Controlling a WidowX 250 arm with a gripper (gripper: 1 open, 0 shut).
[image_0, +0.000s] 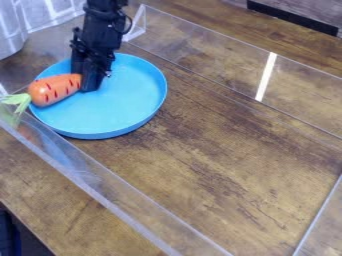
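A plush orange carrot with pale green leaves lies on the left part of a blue plate, its leafy end over the plate's rim. My black gripper reaches down from the top of the camera view to the plate, right at the carrot's upper right end. Its fingers are dark and overlap, so I cannot tell whether they are open or closed on the carrot.
The wooden table is bare to the right and front of the plate. Clear panels run along the left and right sides, and a whitish object stands at the upper left.
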